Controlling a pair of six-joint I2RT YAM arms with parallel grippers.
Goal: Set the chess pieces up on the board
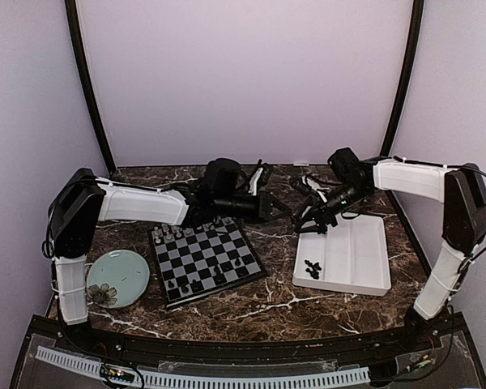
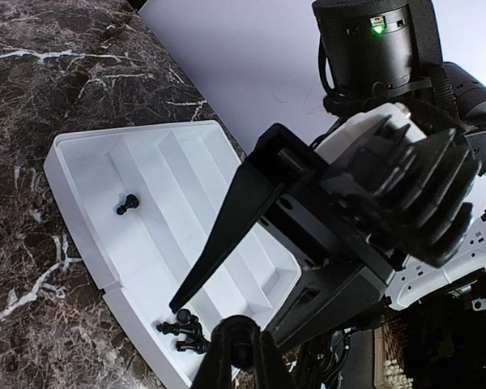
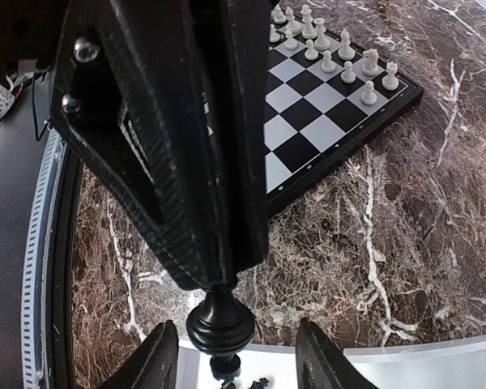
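Note:
A black chess piece (image 3: 220, 322) hangs from the tip of my left gripper, which is shut on it. Its round end faces the left wrist camera. My right gripper stands open, one finger on each side of the piece, with gaps showing between. In the top view both grippers meet between board and tray. The chessboard (image 1: 202, 253) carries white pieces (image 1: 168, 233) along its far-left side and several black pieces (image 1: 196, 286) near its front edge; the left arm covers part of it.
A white compartmented tray (image 1: 363, 251) on the right holds several black pieces (image 1: 312, 269) in its left compartment, plus a lone one (image 2: 128, 204) farther along. A pale green plate (image 1: 123, 274) sits left of the board. Bare marble table (image 1: 267, 320) lies in front.

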